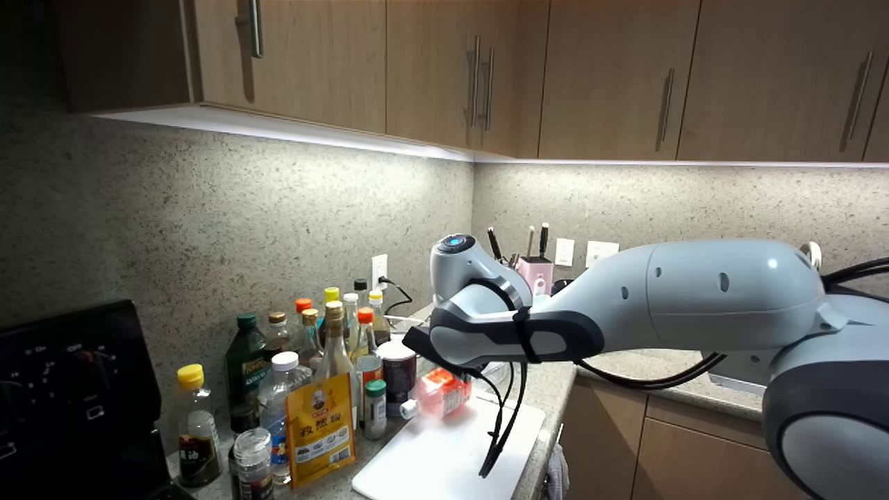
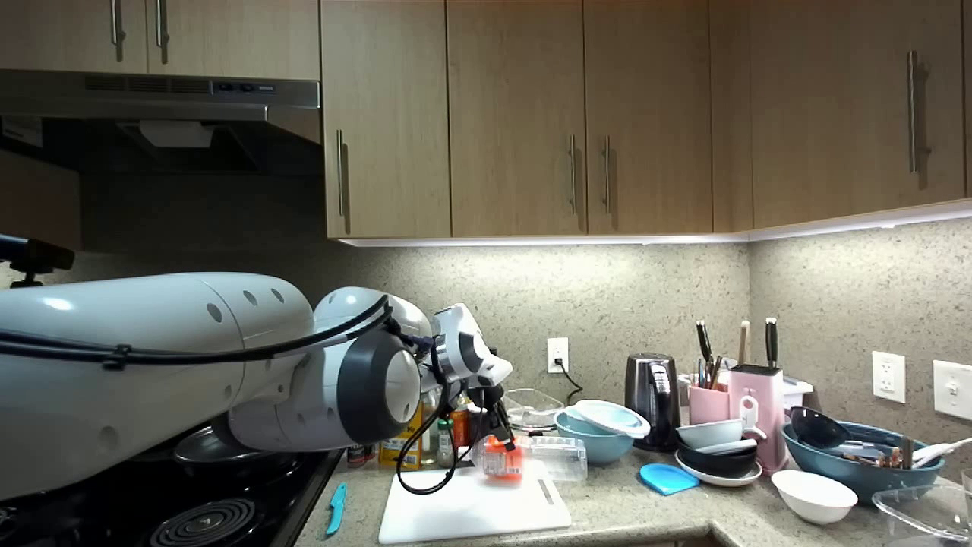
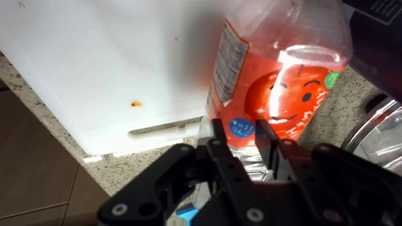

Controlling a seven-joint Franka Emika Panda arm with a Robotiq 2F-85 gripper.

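On its side, a clear plastic bottle with a red apple label (image 3: 279, 98) lies at the far part of the white cutting board (image 3: 113, 67). Its white cap (image 1: 409, 409) points left in exterior view 1. My gripper is open just above the bottle, its two dark fingertips apart over the lower end of the label. Whether either finger touches the bottle is hard to tell. Exterior view 2 shows the gripper (image 2: 501, 428) at the bottle's orange-red label (image 2: 502, 459).
Several sauce bottles and a yellow packet (image 1: 321, 429) crowd the wall side. A clear container (image 2: 557, 457) and blue bowls (image 2: 592, 443) stand beyond the board. A turquoise knife (image 2: 337, 509) lies near the stove. The board's near part is bare.
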